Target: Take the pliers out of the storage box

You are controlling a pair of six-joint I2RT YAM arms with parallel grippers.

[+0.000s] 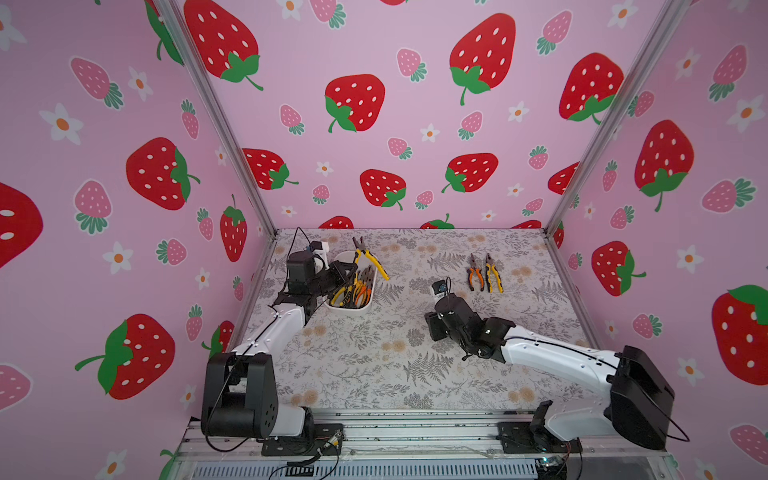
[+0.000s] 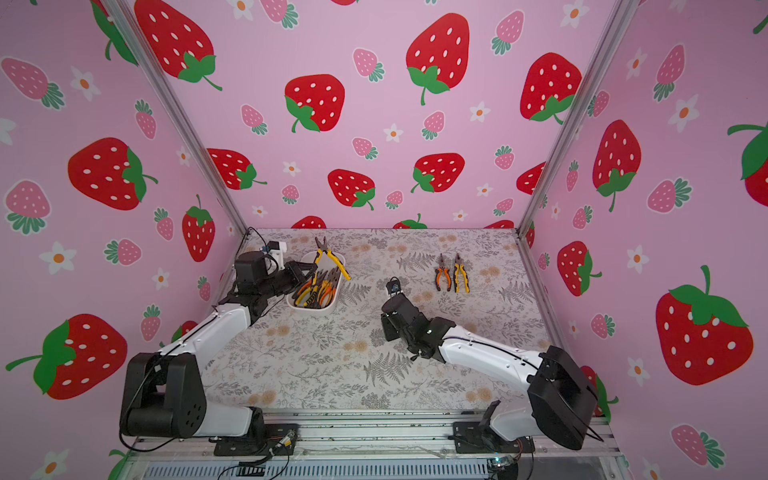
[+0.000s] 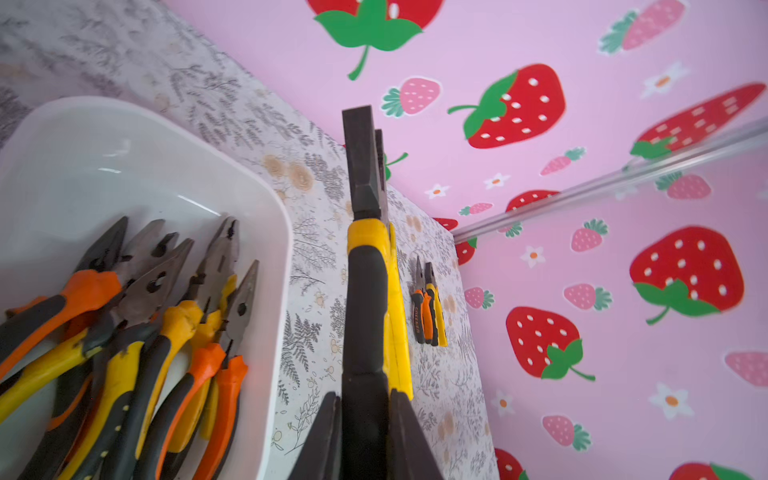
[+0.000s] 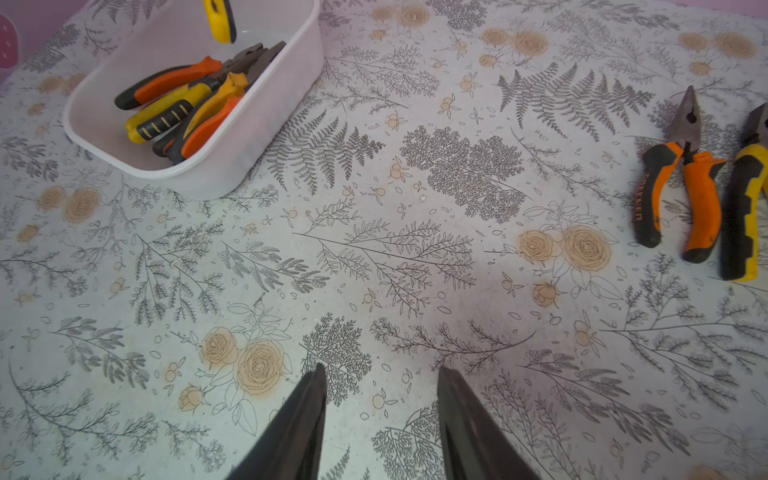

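Yellow-and-black pliers (image 3: 367, 312) are raised above the storage box, one handle between the fingers of my left gripper, which is shut on them. Their head (image 1: 359, 243) points toward the back, and the other yellow handle (image 1: 375, 265) hangs free to the right. The white storage box (image 3: 281, 232) stands beneath, with several orange and yellow pliers (image 3: 200, 320) lying crowded in it. Over the middle of the table, my right gripper is part open, with nothing between its fingers and only patterned tabletop below.
At the back right lie two pliers side by side: an orange-and-black pair (image 1: 476, 273) and a yellow-and-black pair (image 1: 493, 273). Between them and the box the tabletop (image 1: 416, 264) is clear. Pink strawberry-print walls enclose the back and sides.
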